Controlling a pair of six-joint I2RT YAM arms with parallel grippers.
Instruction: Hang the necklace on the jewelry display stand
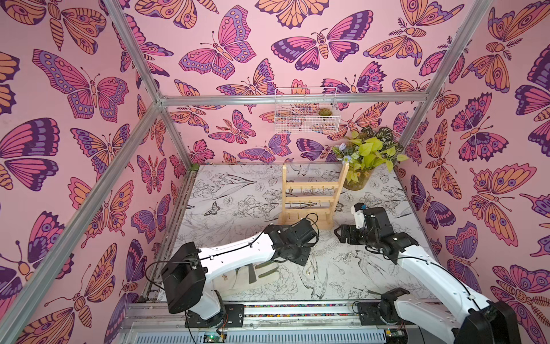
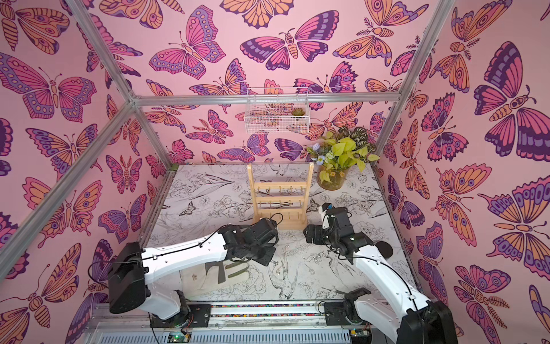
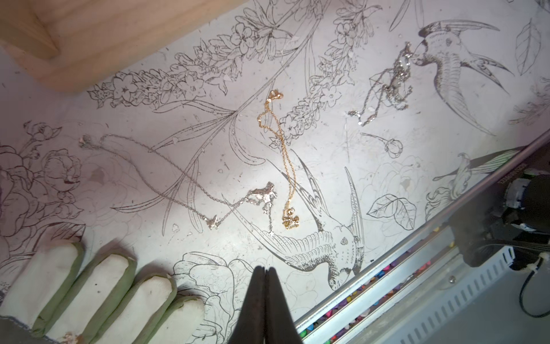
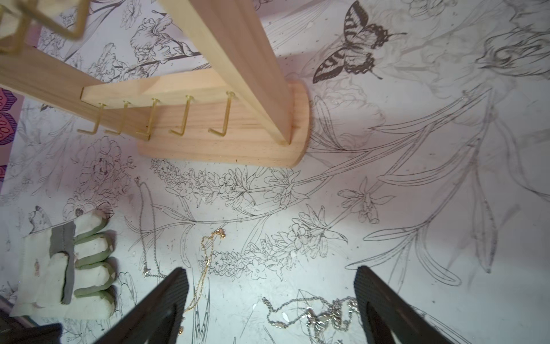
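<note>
Three necklaces lie on the patterned tabletop. In the left wrist view a silver one [image 3: 189, 177] is stretched out at left, a gold one [image 3: 284, 154] runs down the middle, and a bunched silver one [image 3: 395, 83] lies at upper right. The wooden display stand [image 1: 310, 199] with brass hooks [image 4: 183, 116] stands upright behind them; no necklace shows on its visible hooks. My left gripper is shut above the table, nothing visible between its fingers. My right gripper is open, with the bunched silver necklace lower down on the table between its fingers' outlines.
A hand-shaped fabric piece [image 4: 68, 266] lies at the left of the table. A potted plant [image 1: 361, 172] stands at the back right beside the stand. A wire basket [image 1: 306, 120] hangs on the back rail. Open tabletop extends right of the stand.
</note>
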